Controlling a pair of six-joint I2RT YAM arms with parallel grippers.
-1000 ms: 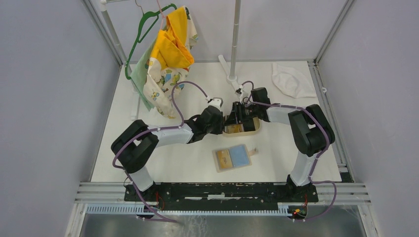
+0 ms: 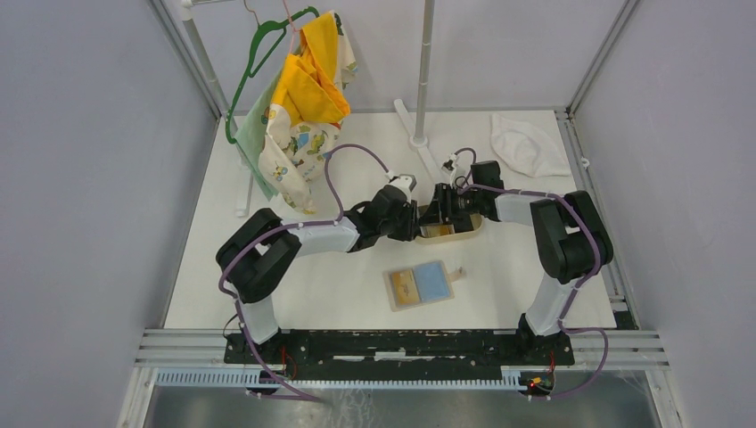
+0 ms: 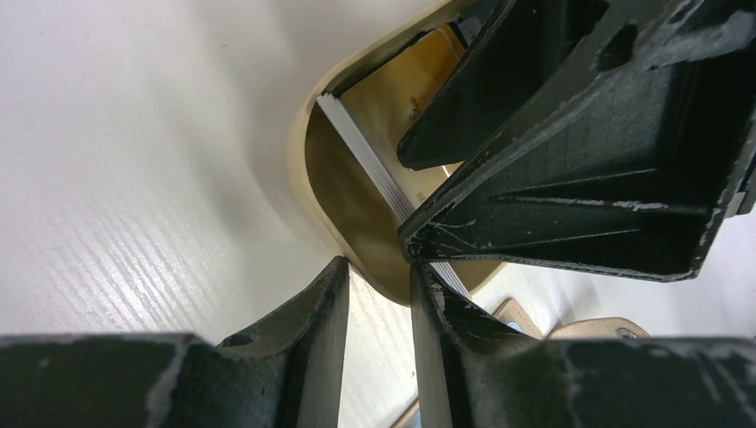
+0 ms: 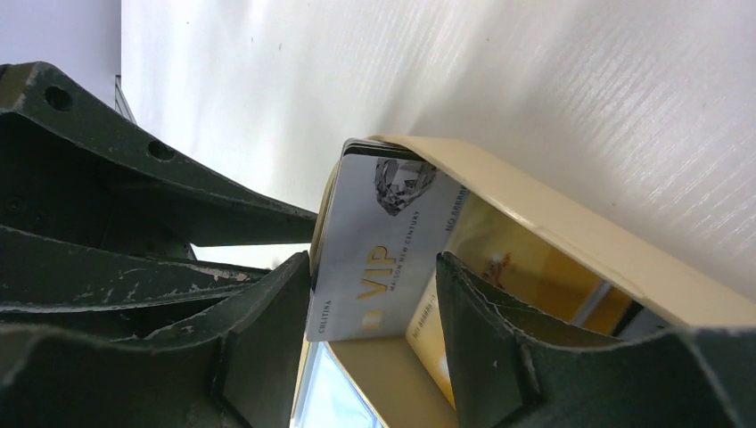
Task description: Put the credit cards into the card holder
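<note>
The beige card holder (image 2: 450, 236) sits mid-table between both grippers, cards inside. A silver VIP card (image 4: 383, 250) stands at its end in the right wrist view, a gold card (image 4: 526, 267) behind it. My left gripper is at the holder's left rim, fingertips slightly apart, one outside the rim and one by the cards' edges (image 3: 361, 147). My right gripper has its part-open fingers either side of the silver card's area; whether it grips is unclear. Its fingers also reach into the holder in the left wrist view.
An open card case (image 2: 419, 285) with gold and blue faces lies in front. A white cloth (image 2: 526, 147) lies back right, hanging garments (image 2: 303, 107) back left, and a white pole (image 2: 422, 89) stands behind. The front left table is clear.
Both grippers and the card holder between them have moved right and slightly toward the back over the last second. The open case has stayed put.
</note>
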